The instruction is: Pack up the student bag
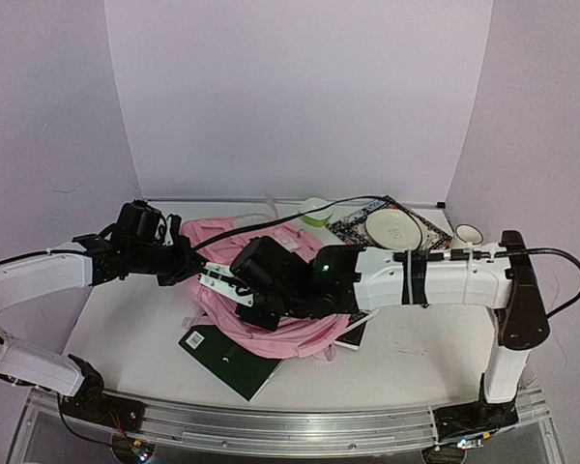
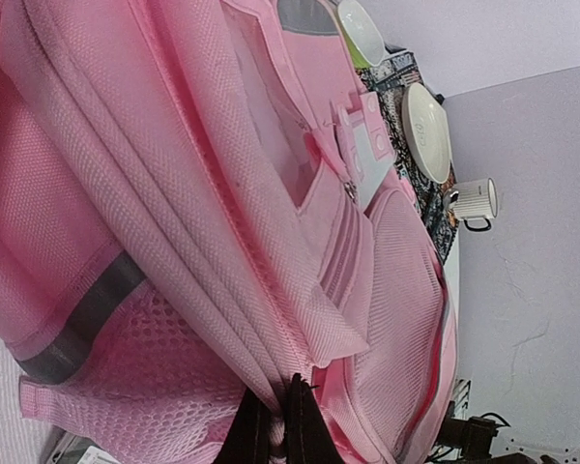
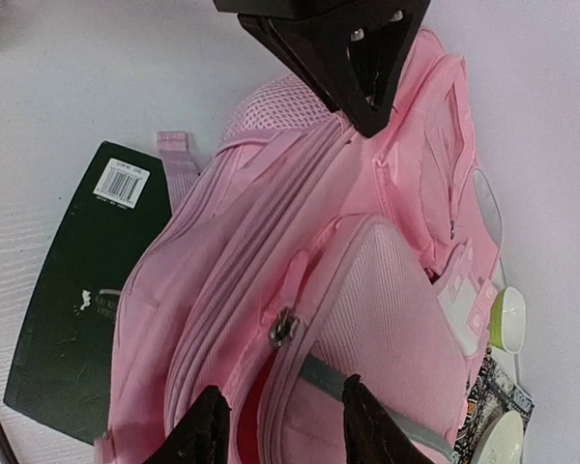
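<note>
The pink bag lies across the middle of the table, partly covered by my right arm. In the left wrist view, my left gripper is shut on a gathered fold of pink bag fabric at the bag's edge. My right gripper hangs over the bag with its fingers spread apart. A metal zipper pull lies on the bag just beyond those fingertips, apart from them. Beside it runs a narrow gap in the zipper line. The inside of the bag is mostly hidden.
A dark green notebook lies flat at the bag's front left, its corner tucked under it. Behind and to the right are a green-white bowl, a pale plate on a patterned book and a mug. The right front table is bare.
</note>
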